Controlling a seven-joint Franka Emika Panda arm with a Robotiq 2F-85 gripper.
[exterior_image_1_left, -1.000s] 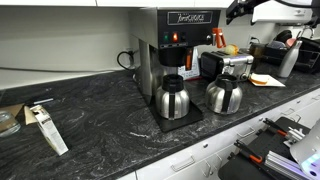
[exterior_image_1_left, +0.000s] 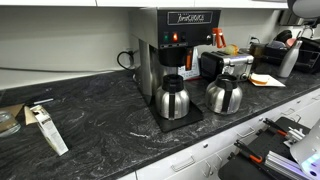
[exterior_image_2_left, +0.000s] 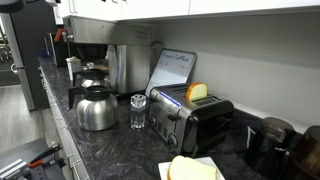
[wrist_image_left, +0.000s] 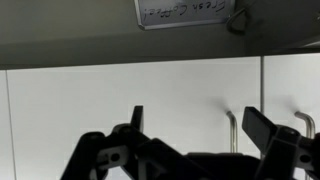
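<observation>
My gripper is open in the wrist view, its dark fingers (wrist_image_left: 137, 118) far apart with nothing between them. White cabinet doors (wrist_image_left: 110, 95) fill the background there. Above them, upside down, is the edge of a small sign (wrist_image_left: 195, 12) with handwriting. In exterior view 1 the gripper is out of sight; part of the arm (exterior_image_1_left: 305, 8) shows at the top right corner. A silver toaster (exterior_image_2_left: 190, 122) stands on the counter, with a piece of bread (exterior_image_2_left: 197, 92) sticking up from it. More bread (exterior_image_2_left: 190, 170) lies on a white sheet in front.
A coffee maker (exterior_image_1_left: 185, 18) has one steel pot (exterior_image_1_left: 172, 98) on its base and another pot (exterior_image_1_left: 224, 96) beside it. A clear shaker (exterior_image_2_left: 138, 110) stands near the toaster. A white carton (exterior_image_1_left: 50, 130) is at left. The dark counter (exterior_image_1_left: 100, 110) is mostly clear there.
The gripper was at the top right of exterior view 1, above the toaster area. The counter objects look unchanged.
</observation>
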